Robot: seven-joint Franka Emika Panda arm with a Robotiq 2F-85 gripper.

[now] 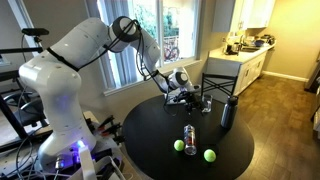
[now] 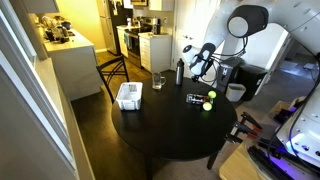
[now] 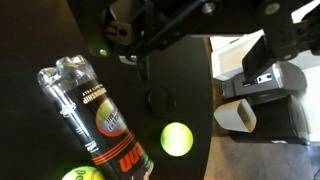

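A clear tennis-ball can with red and black print [image 1: 190, 139] lies on its side on the round dark table [image 1: 140, 135] in exterior view 1. In the wrist view the can [image 3: 105, 120] slants across the lower left, one clear end toward the top. One green-yellow ball [image 1: 179, 145] rests left of it and another ball [image 1: 210, 156] to its right. Beyond the can, low over the table, hangs my gripper [image 1: 187, 98]. Its dark fingers in the wrist view blend into the table, so their opening is unclear. The can lies apart from them.
A dark bottle [image 1: 229, 112] stands at the table's right edge, with a clear glass container [image 1: 207, 103] near the back. Exterior view 2 shows a white basket [image 2: 129, 96] at the opposite side. Most of the table's near surface is bare.
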